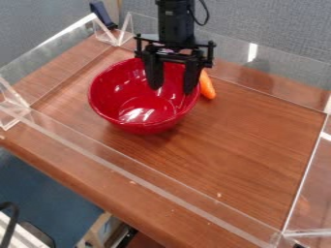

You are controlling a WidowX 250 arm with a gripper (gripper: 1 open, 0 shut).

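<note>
A glossy red bowl [135, 107] rests on the wooden table, left of centre. My black gripper [172, 74] hangs over the bowl's back part, its two fingers pointing down and spread apart, open, with nothing visible between them. An orange carrot-like object [207, 85] lies just right of the bowl, partly behind the gripper.
The wooden table [239, 165] has clear room to the right and front. Transparent walls [305, 194] edge the workspace, and a grey padded wall stands behind.
</note>
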